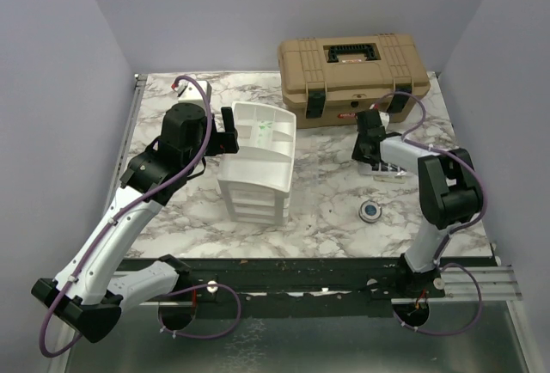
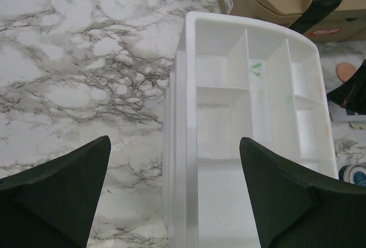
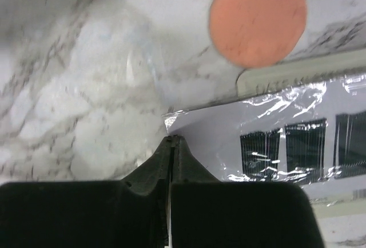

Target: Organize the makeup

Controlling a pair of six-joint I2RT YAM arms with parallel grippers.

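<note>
My left gripper (image 1: pixel 225 131) hangs open over the left side of the white compartmented organizer (image 1: pixel 258 175) (image 2: pixel 223 111). My right gripper (image 1: pixel 368 156) is shut at the corner of a clear plastic packet of black hairpins. Whether it grips any of the wrap is hard to see. Beneath the packet lies a pale card-like item (image 3: pixel 297 71), and beside it a peach round puff (image 3: pixel 257 16). A small round jar (image 1: pixel 369 211) stands on the marble in front.
A large tan toolbox (image 1: pixel 344 72) fills the back right of the table. Marble counter (image 2: pixel 80 59) is clear to the left of the organizer, and between the organizer and the jar.
</note>
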